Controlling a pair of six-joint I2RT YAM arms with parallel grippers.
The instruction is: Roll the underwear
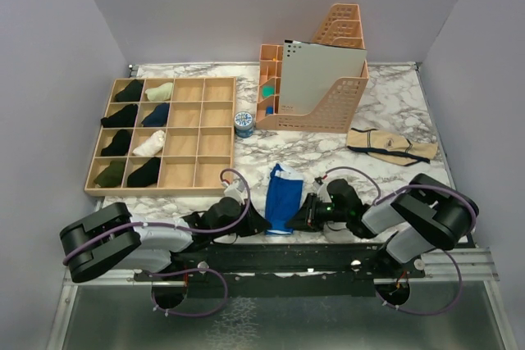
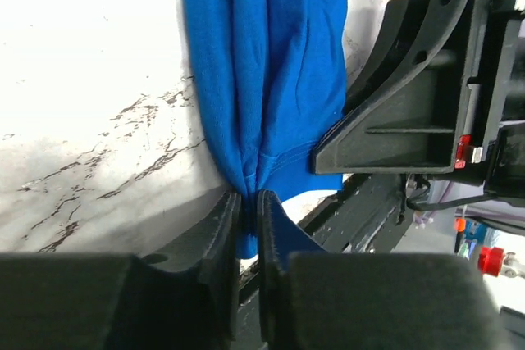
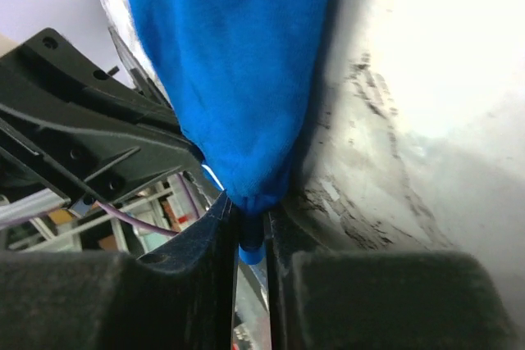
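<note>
The blue underwear (image 1: pixel 282 198) lies lengthwise on the marble table between my grippers, its near end at the front edge. My left gripper (image 1: pixel 261 224) grips that end at one side; in the left wrist view its fingertips (image 2: pixel 272 217) are closed around the blue fabric. My right gripper (image 1: pixel 299 222) grips the other side; in the right wrist view its fingers (image 3: pixel 213 235) pinch a bunched bit of the blue fabric (image 3: pixel 238 96).
A wooden grid organiser (image 1: pixel 199 112) with socks stands at the back left. A peach holder (image 1: pixel 328 120), a round tin (image 1: pixel 244 125) and a folded beige garment (image 1: pixel 385 141) are behind. Marble around the underwear is clear.
</note>
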